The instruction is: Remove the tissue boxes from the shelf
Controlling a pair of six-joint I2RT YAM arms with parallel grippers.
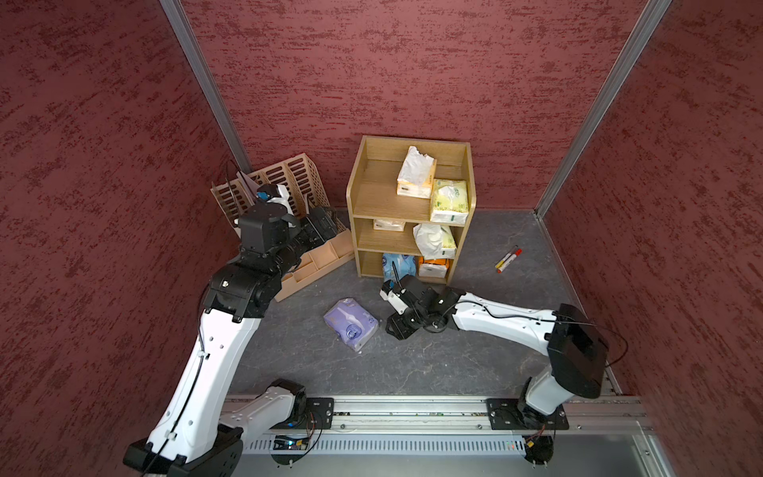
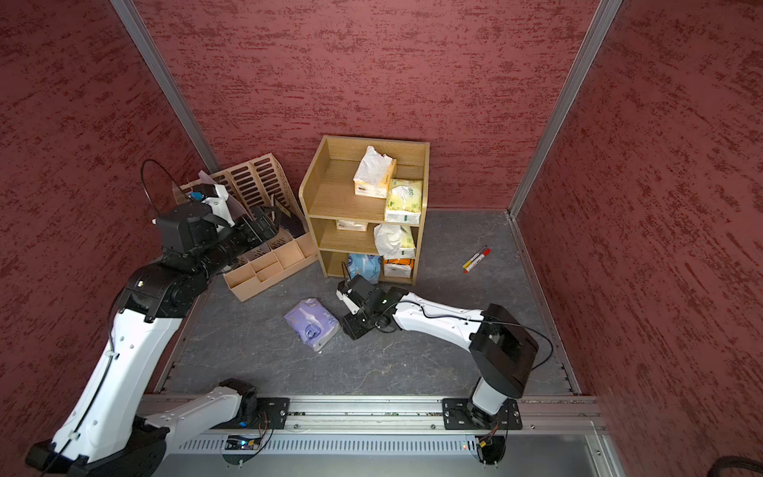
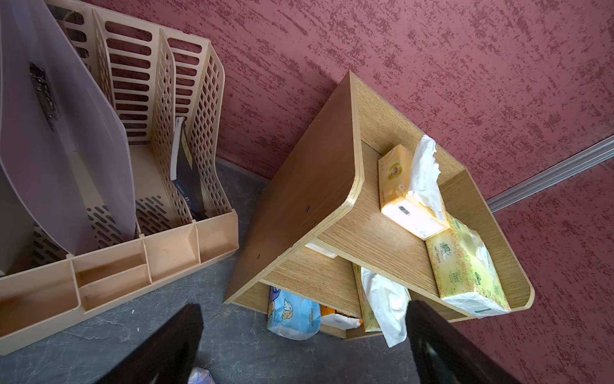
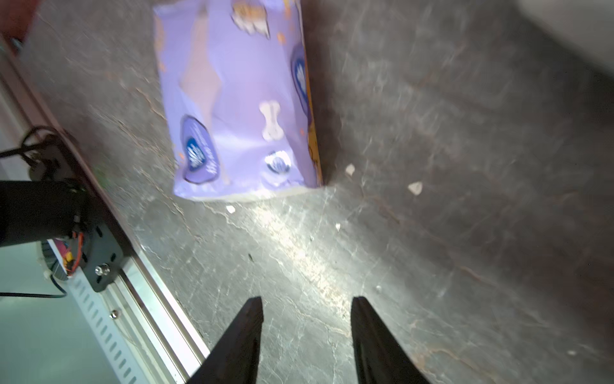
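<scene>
A purple tissue pack lies flat on the floor in front of the wooden shelf. Beside and right of it, clear of the pack, is my right gripper, part open and empty. On the shelf top stand an orange-and-white tissue box and a green pack. The middle level holds a small white box and a pack with white tissue hanging out; below are a blue pack and an orange one. Raised left of the shelf, my left gripper is open, its fingers wide apart and blurred.
At the left stands a beige slotted organizer with folders, close to the shelf's side. Two markers lie on the floor at the right. Front and right floor areas are otherwise free.
</scene>
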